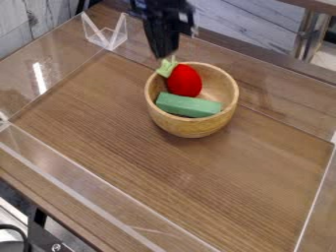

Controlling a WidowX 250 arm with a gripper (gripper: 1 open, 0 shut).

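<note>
A wooden bowl [191,125] holds a red rounded object [182,81], a green block [187,105] and a pale green piece at its upper left. The dark gripper [165,39] is raised above and behind the bowl at the top of the view, blurred; whether it holds anything is hard to tell.
The wooden table [144,187] is clear in front and to the sides. A clear plastic item [105,30] stands at the back left. A light ledge [282,25] runs along the back right, and a dark round object sits at the lower left corner.
</note>
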